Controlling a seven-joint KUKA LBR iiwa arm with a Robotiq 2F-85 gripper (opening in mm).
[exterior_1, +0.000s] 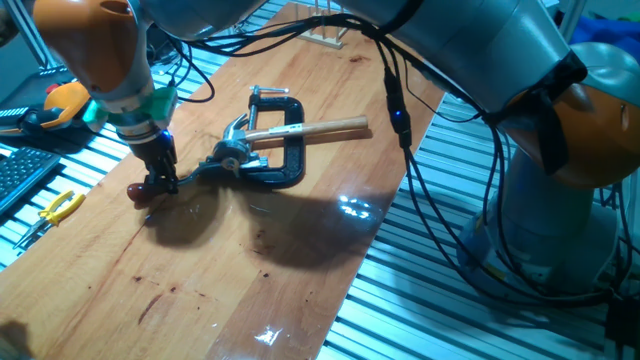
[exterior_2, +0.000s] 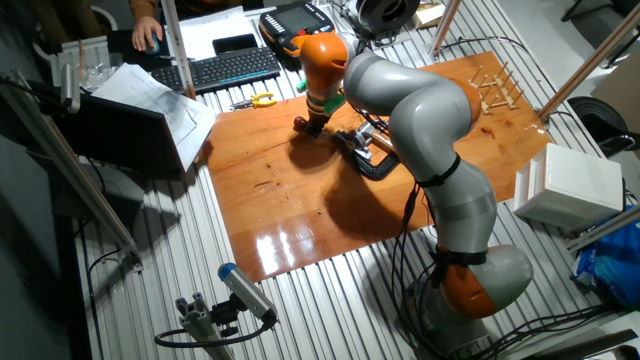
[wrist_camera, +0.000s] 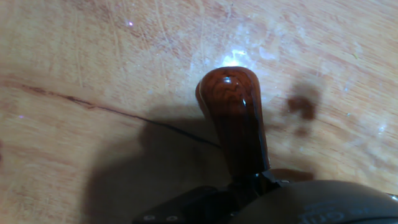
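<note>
A tool with a glossy red-brown handle (exterior_1: 138, 193) lies low over the wooden table, at the left in exterior view 1. My gripper (exterior_1: 166, 187) points down and is shut on this handle near its inner end. In the wrist view, the rounded butt of the handle (wrist_camera: 235, 99) sticks out past the dark fingers, which show only in part at the bottom edge. A thin dark part runs from the gripper toward the clamp; its far end is hard to make out. Whether the handle touches the table cannot be told.
Right of the gripper lies a black C-clamp (exterior_1: 292, 150), with a wooden-handled hammer (exterior_1: 320, 127) across it. Yellow-handled pliers (exterior_1: 62, 208) lie to the left, near the keyboard (exterior_1: 25, 175). A wooden rack (exterior_2: 495, 90) stands at the table's far end. The near tabletop is clear.
</note>
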